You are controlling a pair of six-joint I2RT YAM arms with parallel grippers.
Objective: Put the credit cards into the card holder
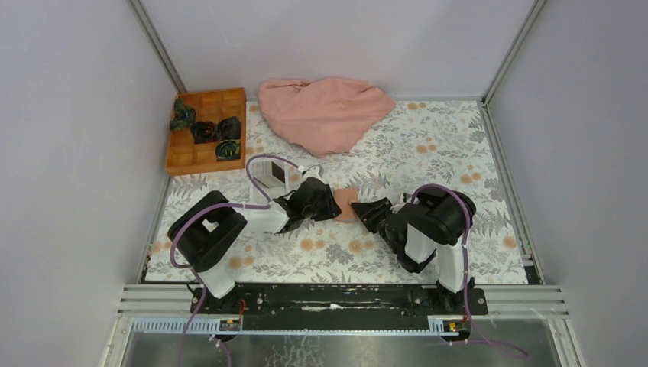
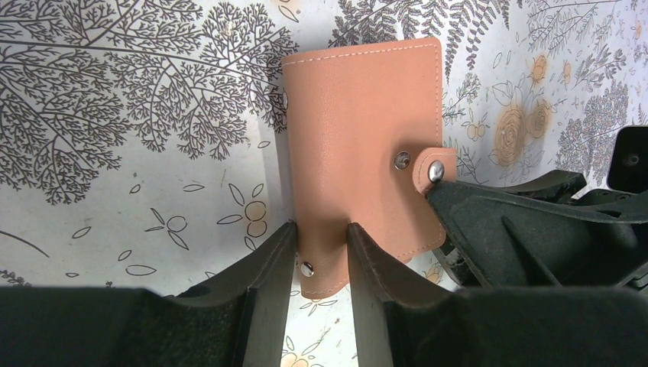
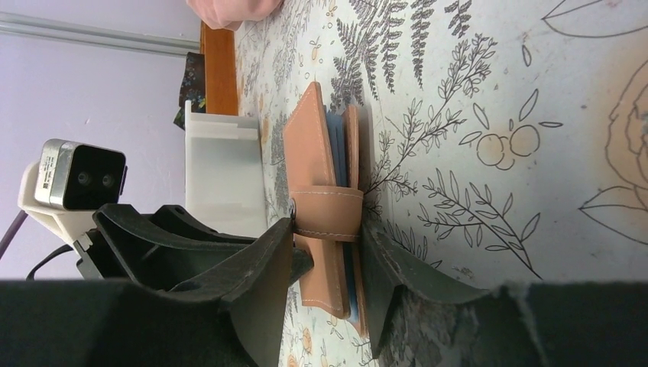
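Note:
A peach leather card holder (image 1: 346, 204) lies folded at the middle of the table, between both grippers. My left gripper is shut on its spine-side edge, one finger on each face. At the opposite edge, my right gripper is shut across the folded holder (image 3: 315, 153) at its strap (image 3: 328, 212). Bluish inner layers (image 3: 336, 141) show between the covers. The strap's snap (image 2: 436, 171) sits beside, not over, the matching stud (image 2: 403, 160) on the cover. No separate card can be made out in the holder.
Behind the left arm stands a white box (image 1: 260, 170) with a dark item in it. An orange compartment tray (image 1: 176, 160) with dark rolled items is at the back left; a pink cloth (image 1: 325, 115) lies at the back. The table's right side is clear.

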